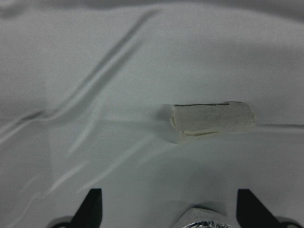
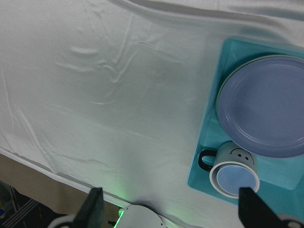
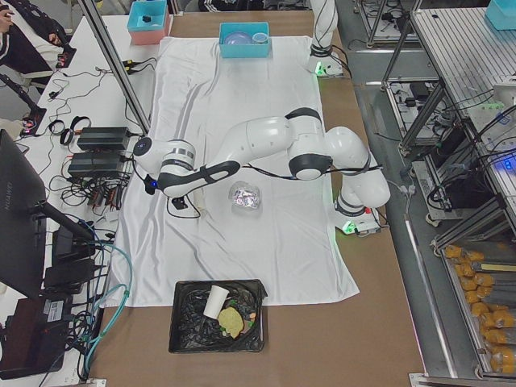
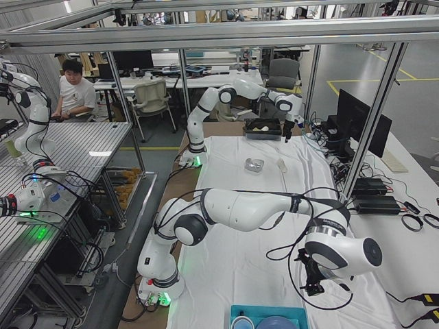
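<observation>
A folded piece of pale paper or card (image 1: 213,118) lies on the white cloth below my open left gripper, with a foil-covered item (image 1: 204,221) at the left wrist view's bottom edge. The foil item (image 3: 244,196) sits mid-cloth. My right gripper is open over cloth beside a blue bin (image 2: 202,175) holding a plate (image 2: 263,104) and a smiley mug (image 2: 242,156) with a blue inner cup or lid. Neither gripper has anything between its fingers.
A black lined tray (image 3: 185,330) at one end holds a white cup (image 3: 214,301) and food-like items (image 3: 231,322). Much of the cloth (image 3: 226,266) is bare. Cables hang around the arms; monitor and electronics line one side.
</observation>
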